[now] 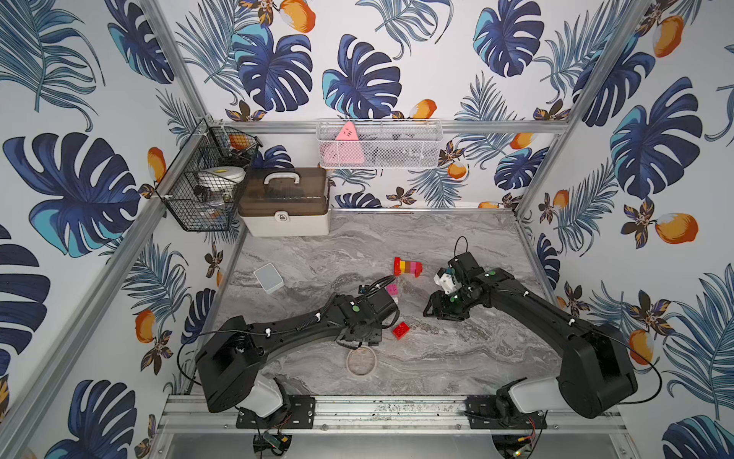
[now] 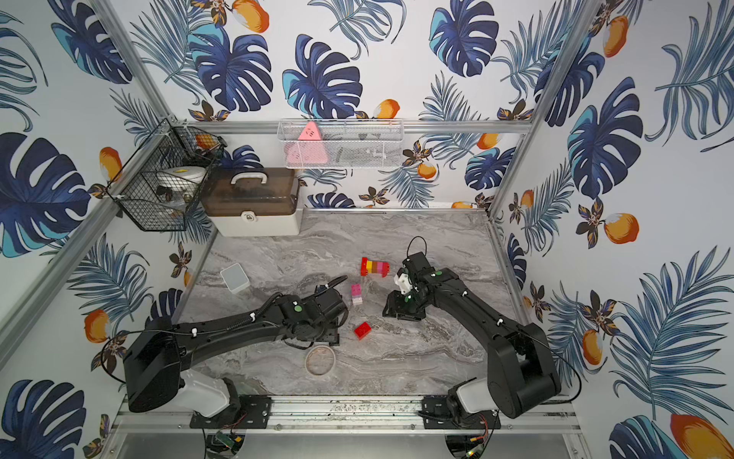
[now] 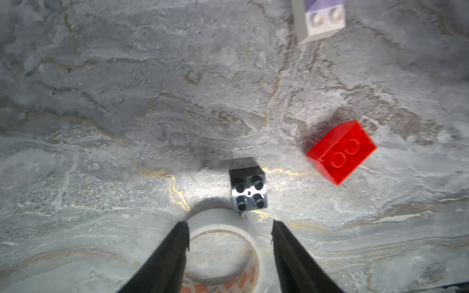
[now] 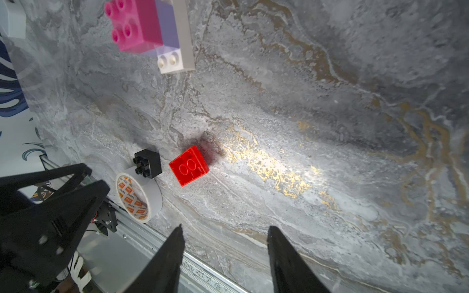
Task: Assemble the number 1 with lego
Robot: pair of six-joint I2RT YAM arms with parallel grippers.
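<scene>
A black brick [image 3: 248, 190] lies beside a tape roll [image 1: 361, 360], below my left gripper, whose fingers stand open with nothing clearly held. To its right lies a red brick [image 4: 189, 166]. Pink, purple and white bricks [image 4: 139, 26] lie farther back, near a multicoloured brick column [image 1: 406, 267] with red ends. My right gripper is open and empty over bare table, right of the red brick.
A lidded box [image 1: 283, 222] stands at the back left, and a small pale container [image 1: 268, 277] lies on the left. The table is clear at the back right and front right.
</scene>
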